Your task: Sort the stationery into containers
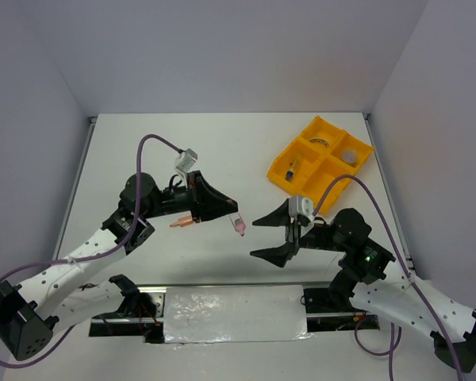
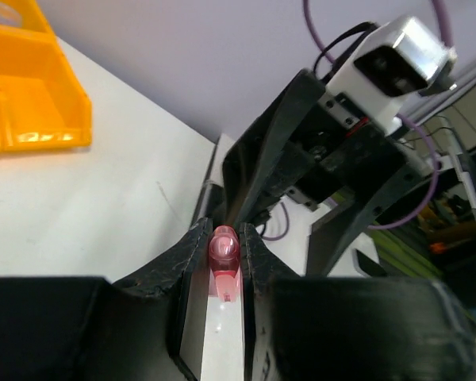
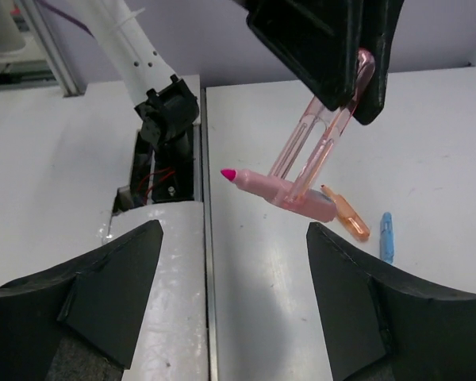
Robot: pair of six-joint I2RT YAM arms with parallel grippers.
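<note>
My left gripper [image 1: 232, 205] is shut on the end of a clear piece with a pink marker [image 3: 284, 193] crosswise at its far end, held over the white table just left of my right gripper [image 1: 269, 236]. My right gripper stands open, empty, its fingers spread. In the left wrist view the marker's pink end [image 2: 224, 259] shows between the fingertips. An orange marker [image 1: 183, 221] lies on the table below and left of the left gripper; a blue one [image 3: 387, 236] lies near it in the right wrist view. The orange sorting tray [image 1: 305, 178] holds a few small items at the back right.
The table's back-left and middle [image 1: 159, 135] are clear. The front edge with a metal rail runs below both arms. Walls stand at back, left and right, the right one close beside the right arm.
</note>
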